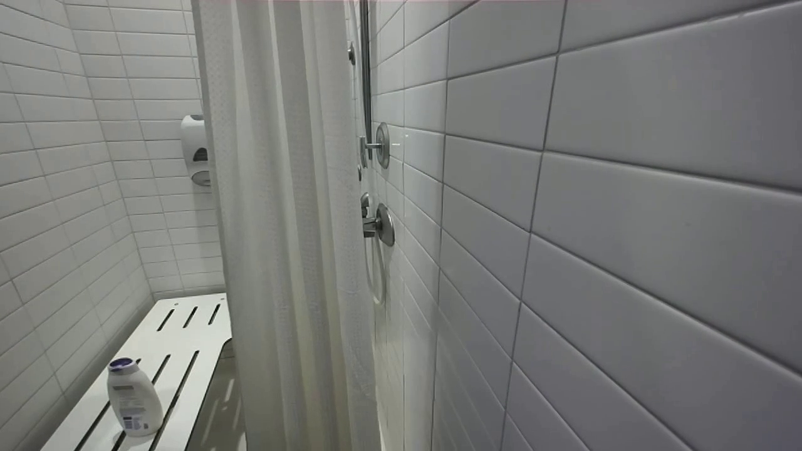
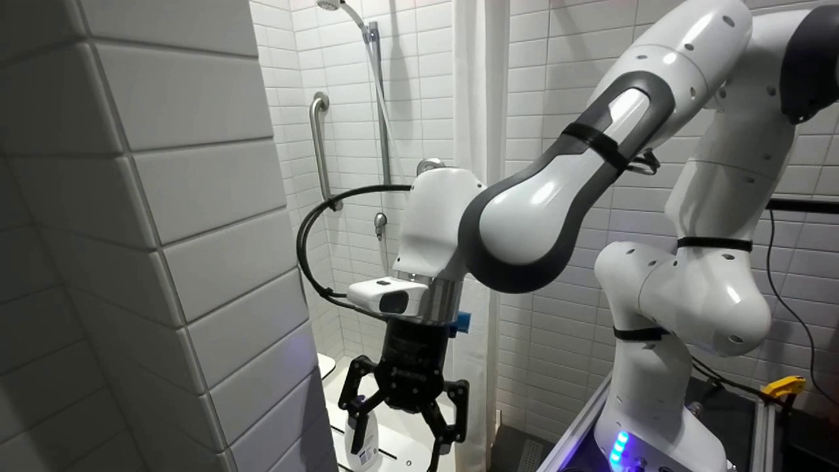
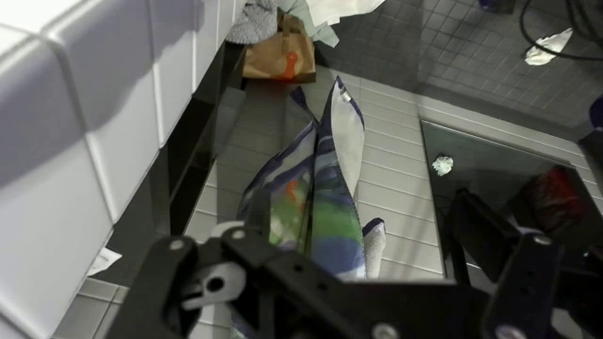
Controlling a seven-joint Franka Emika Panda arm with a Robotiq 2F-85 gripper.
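In the second exterior view my gripper (image 2: 397, 448) points downward with its black fingers spread wide, and nothing sits between them. A grey-white shower curtain (image 1: 289, 225) hangs in folds across the middle of the first exterior view; in the second it is a narrow strip (image 2: 481, 86) behind my arm. On the slotted white bench (image 1: 188, 319) stands a white bottle (image 1: 135, 402) with a dark blue cap. That bottle (image 2: 363, 440) shows partly behind a finger, farther back in the stall. The wrist view shows cloth with blue and green patterns (image 3: 339, 226) beyond the gripper.
A tiled wall corner (image 2: 204, 236) stands close on the left of my gripper. The shower rail (image 2: 377, 110), grab bar (image 2: 316, 141) and soap dispenser (image 1: 194, 139) are fixed to the stall walls. A paper bag (image 3: 282, 53) lies on the floor.
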